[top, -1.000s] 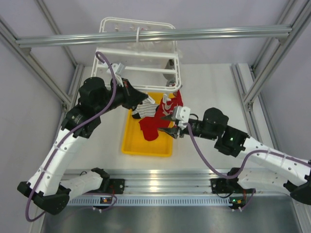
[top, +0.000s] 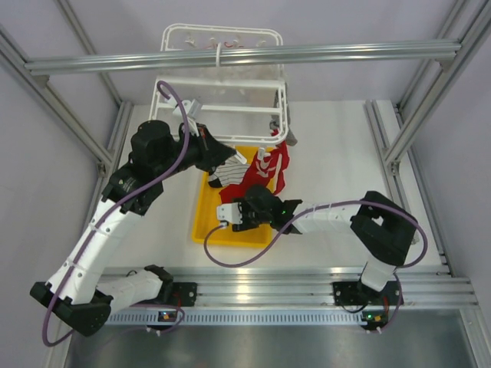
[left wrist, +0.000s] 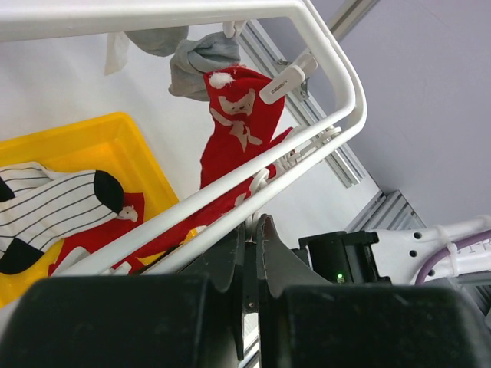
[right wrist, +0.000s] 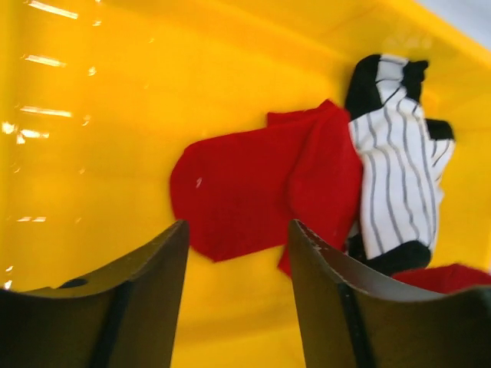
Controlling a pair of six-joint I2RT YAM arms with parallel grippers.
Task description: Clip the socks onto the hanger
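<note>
The white hanger (top: 207,110) hangs from a metal bar. My left gripper is shut on a small white part at its front rail; whether that is a clip I cannot tell. A red sock with white figures (left wrist: 239,115) hangs near a white clip (left wrist: 288,79) at the hanger's corner. In the yellow bin (top: 205,226) lie a red sock (right wrist: 238,184) and a striped black-and-white sock (right wrist: 399,176). My right gripper stands over the bin, fingers apart, nothing between them; the bin's red sock lies past its fingertips.
Grey socks (left wrist: 201,65) hang at the hanger's far side. Metal rails (top: 291,276) frame the white table, clear to the right of the bin (top: 337,161). The top bar (top: 345,54) crosses above.
My right arm has swung left and forward, bringing its gripper from beside the red socks to over the bin's front. The hanger has shifted slightly right with the left gripper.
</note>
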